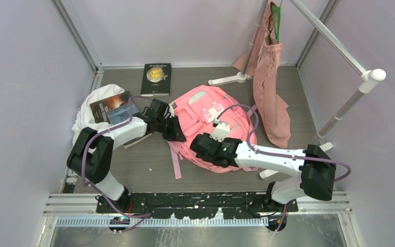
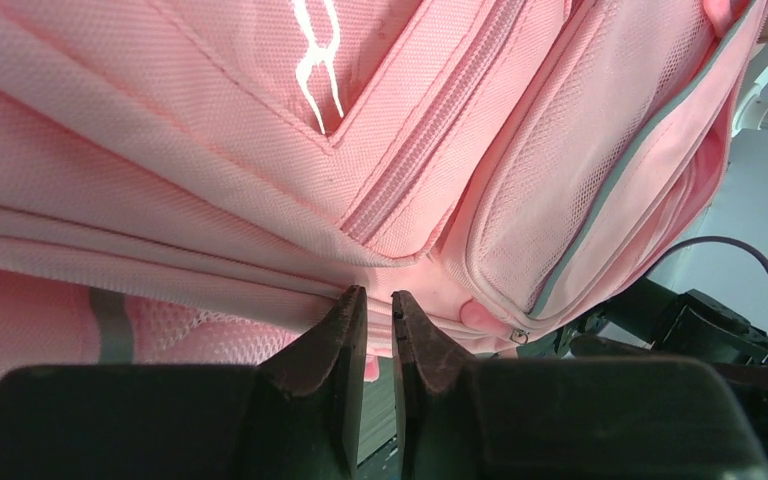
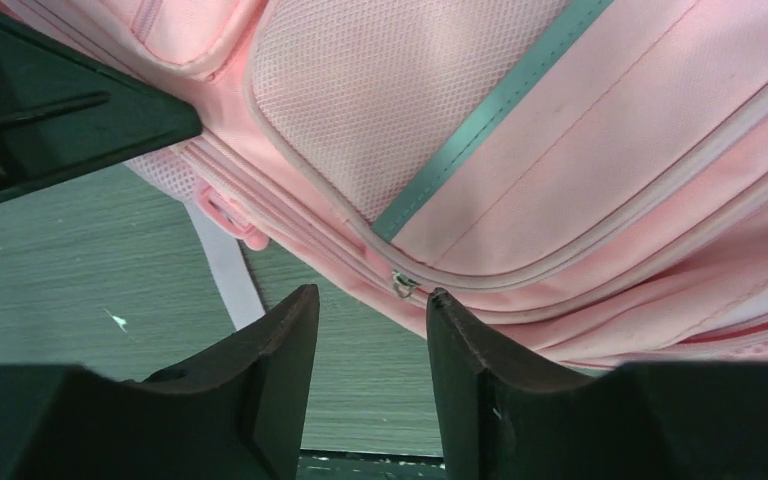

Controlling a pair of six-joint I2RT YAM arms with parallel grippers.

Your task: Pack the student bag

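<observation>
A pink backpack lies on the floor between both arms, filling most of both wrist views, with zippers, piping and a metal zipper pull. My left gripper is at the bag's left side, its fingers a narrow gap apart over a piped seam; whether it holds any fabric I cannot tell. My right gripper stands open over the lower edge, near the zipper pull, with nothing clearly between its fingers.
A black book lies at the back; more books rest on white cloth at left. A pink garment hangs from a white rack at right, beside the backpack.
</observation>
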